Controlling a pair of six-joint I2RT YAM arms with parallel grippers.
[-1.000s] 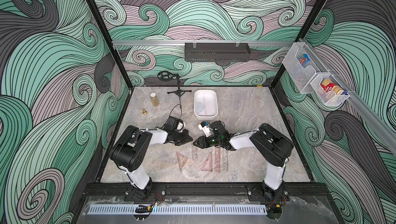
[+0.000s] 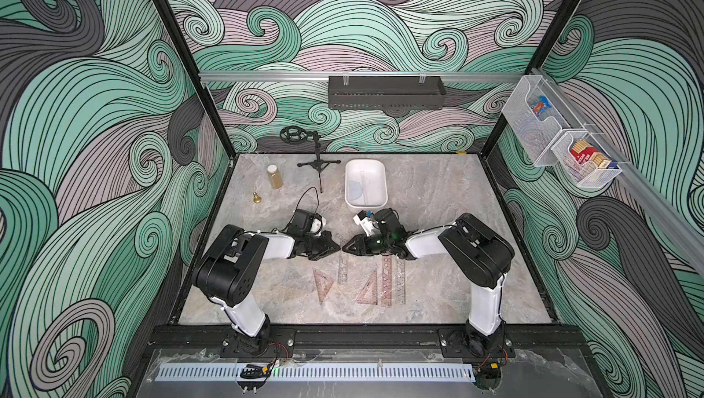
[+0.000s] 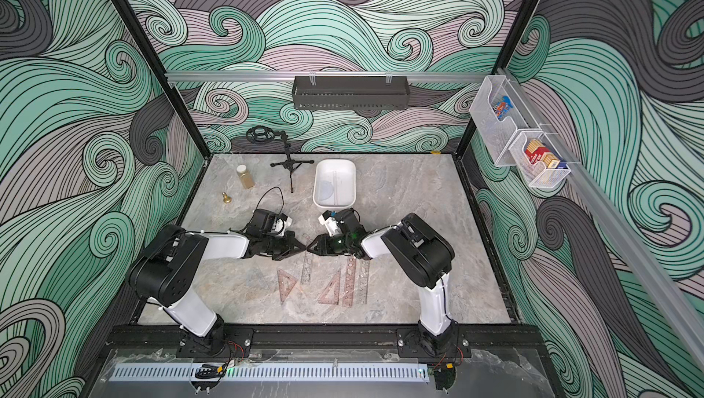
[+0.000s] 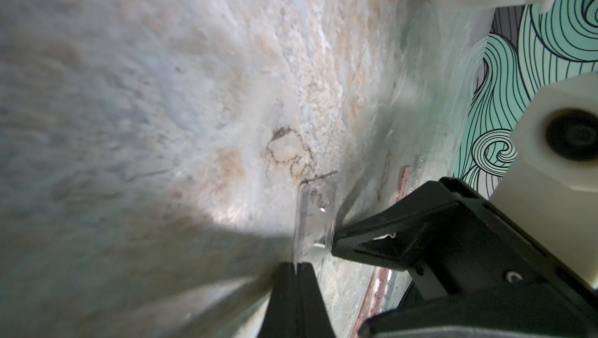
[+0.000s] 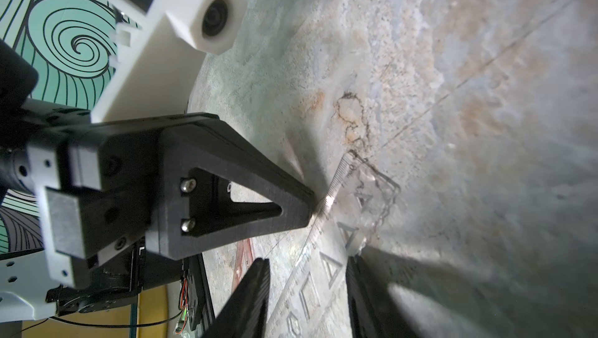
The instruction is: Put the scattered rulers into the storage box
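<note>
A clear ruler lies on the table between the two grippers. My left gripper is shut, its tips at one long edge of the ruler; whether they pinch that edge, I cannot tell. My right gripper stands part open, with the ruler showing in the gap between its fingers. In the top left view, a pink set square, another set square, a pink ruler and a second clear ruler lie towards the front. The white storage box stands behind the grippers.
A black stand, a small bottle and a brass piece occupy the back left. Wire baskets hang at the right. The table right of the box is bare.
My right gripper has moved slightly back and left towards the clear ruler. That ruler has shifted a little to the left. The left arm has hardly moved.
</note>
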